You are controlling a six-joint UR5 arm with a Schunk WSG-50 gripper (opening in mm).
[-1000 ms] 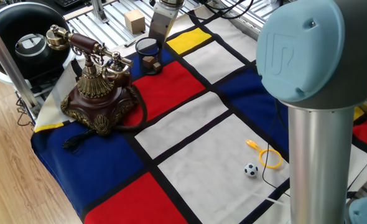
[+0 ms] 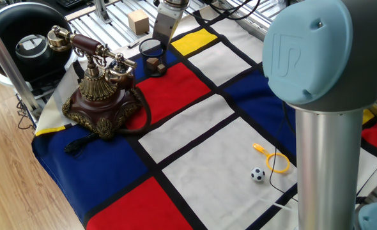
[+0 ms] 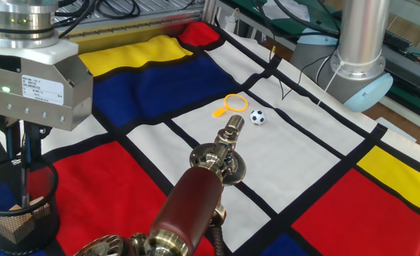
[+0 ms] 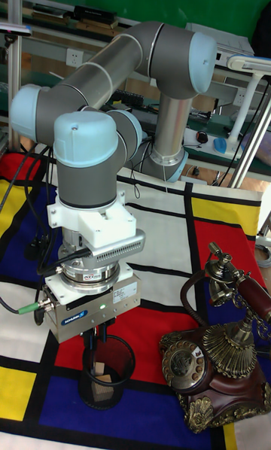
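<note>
My gripper (image 3: 23,174) points down into a black mesh cup (image 3: 43,231), its body just above the rim. Its two dark fingers (image 3: 13,139) show a narrow gap higher up, but the mesh blurs their tips; whether they touch anything cannot be told. Small wooden blocks (image 3: 16,226) lie in the cup, also visible as light brown blocks (image 4: 101,376) through the mesh in exterior view 3. In exterior view 1 the cup (image 2: 153,48) stands on the cloth beside an ornate brown and brass telephone (image 2: 102,96).
Toward the arm's base, a yellow toy racket (image 2: 276,162) and a small football (image 2: 257,174) lie on white cloth. A larger wooden block (image 2: 138,22) rests on the metal slats behind the cup. The telephone's handset (image 3: 189,206) rises close by. The cloth's middle is clear.
</note>
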